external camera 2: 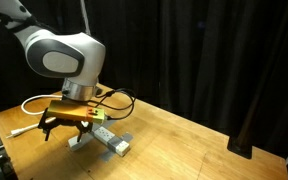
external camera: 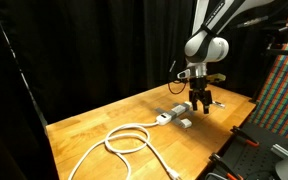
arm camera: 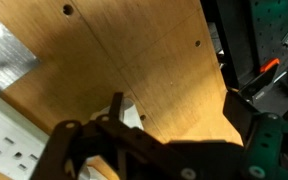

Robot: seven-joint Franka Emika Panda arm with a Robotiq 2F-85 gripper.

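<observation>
A white power strip [external camera: 177, 112] lies on the wooden table; in the wrist view the strip [arm camera: 12, 145] runs along the lower left edge, its sockets showing. A small white block [external camera: 186, 123] sits beside it, apart from the strip. In the wrist view a white piece [arm camera: 119, 106] shows next to my left finger, partly hidden by it. My gripper [external camera: 200, 108] hangs low over the table by the right end of the strip. Its fingers are wide apart, and in the wrist view bare wood and a white piece show between them [arm camera: 154, 125].
The strip's white cord [external camera: 112, 137] loops over the table's left half, with its plug near the front edge. A small item [external camera: 217, 103] lies to the right of the gripper. A silvery patch [arm camera: 4, 55] is on the wood. Much of the table's far left is clear.
</observation>
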